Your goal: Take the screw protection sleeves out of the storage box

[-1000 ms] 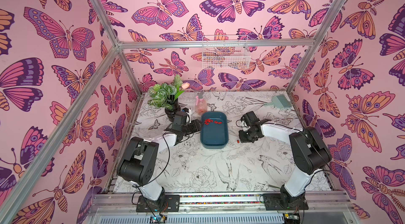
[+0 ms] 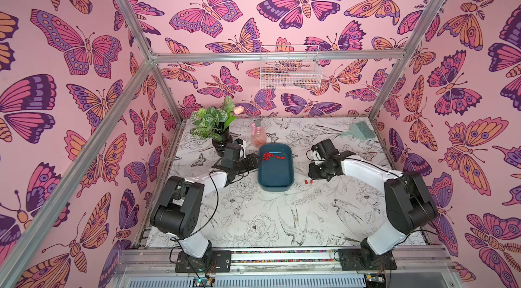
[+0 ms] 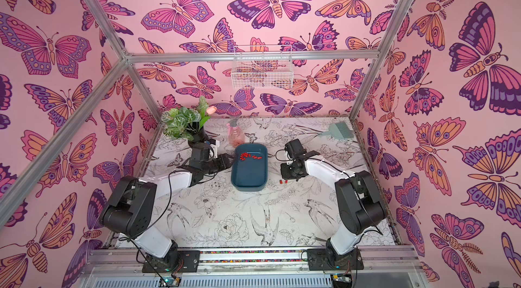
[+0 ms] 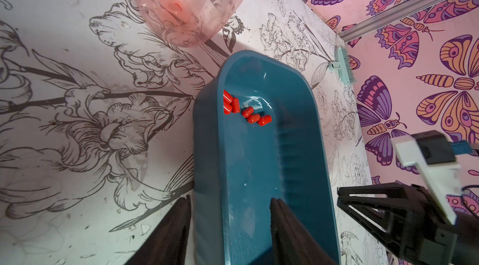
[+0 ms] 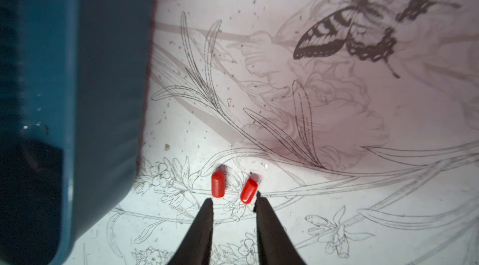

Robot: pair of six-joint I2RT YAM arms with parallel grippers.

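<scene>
A blue storage box stands mid-table, holding several red sleeves at its far end. Two loose red sleeves lie on the table right of the box. My left gripper is open at the box's left side, its fingers empty near the rim. My right gripper is open just beside the two loose sleeves, nothing between its fingers.
A plant in a dark pot and a pink translucent bottle stand behind at the left. A pale green brush lies back right. The front of the table is clear.
My right arm has shifted a little to the right and up, showing two loose sleeves below the gripper. The left arm looks still.
</scene>
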